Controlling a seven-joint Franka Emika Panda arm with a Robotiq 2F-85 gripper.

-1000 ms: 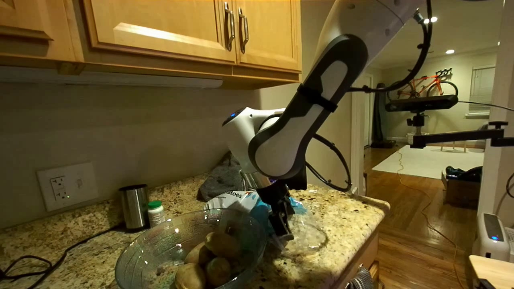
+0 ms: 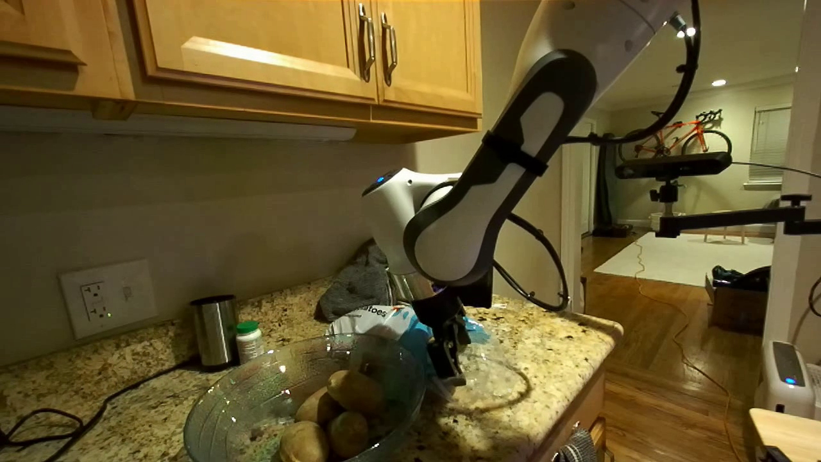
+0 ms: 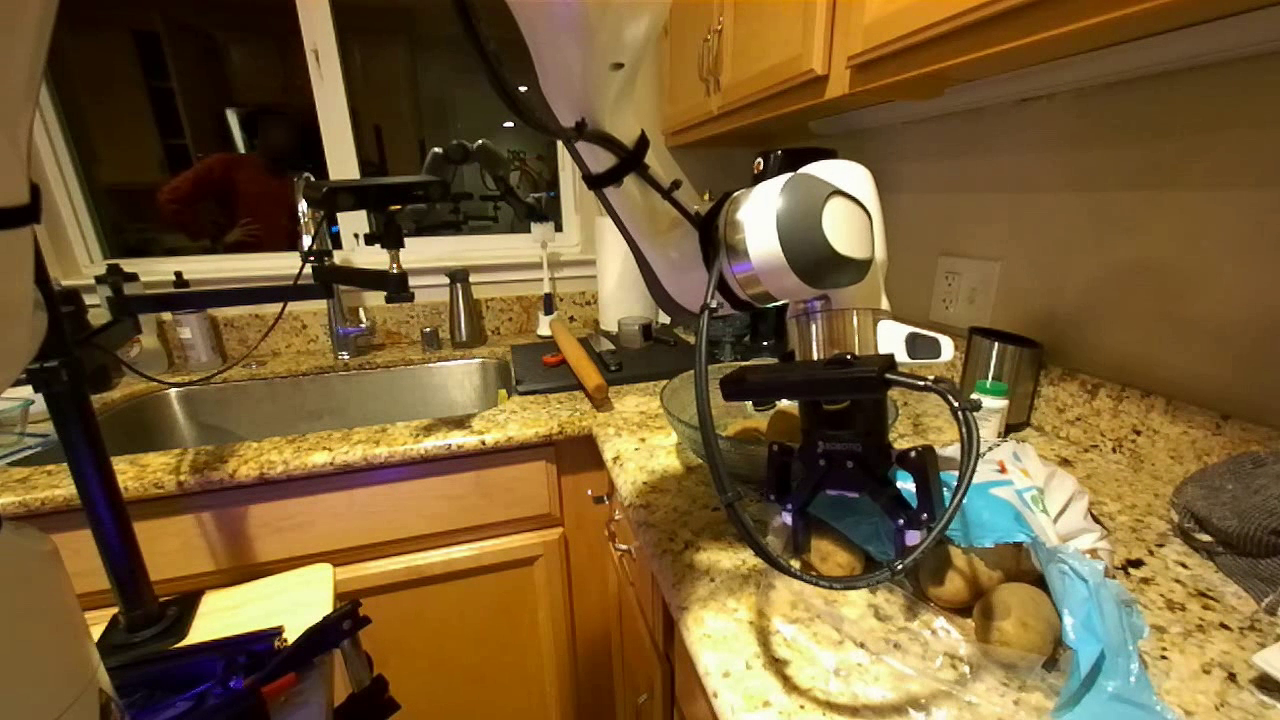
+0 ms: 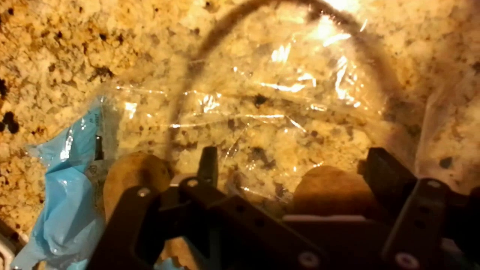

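Note:
My gripper stands open over the clear part of a potato bag point(image 4: 279, 112), its fingers well apart. In the wrist view one brown potato point(image 4: 330, 191) lies between the fingers, nearer the right one. Another potato point(image 4: 137, 177) is outside the left finger, beside the bag's blue plastic point(image 4: 72, 198). From exterior view 2, more potatoes point(image 3: 1017, 620) show in the bag's mouth, right of the gripper. A clear glass bowl point(image 2: 223, 393) with several potatoes point(image 2: 355, 390) inside stands close beside the gripper in exterior view 1.
A steel cup point(image 2: 215, 331) and a green-capped bottle point(image 2: 250, 342) stand near the wall. Grey cloth point(image 2: 358, 285) lies behind the bag. Cabinets point(image 2: 262, 46) overhang the counter. Bare granite point(image 2: 569, 339) extends towards the counter's end.
The arm's elbow and wrist have shifted slightly to the right in exterior view 1. The gripper's tip has barely moved. The bowl and its potatoes stay where they were.

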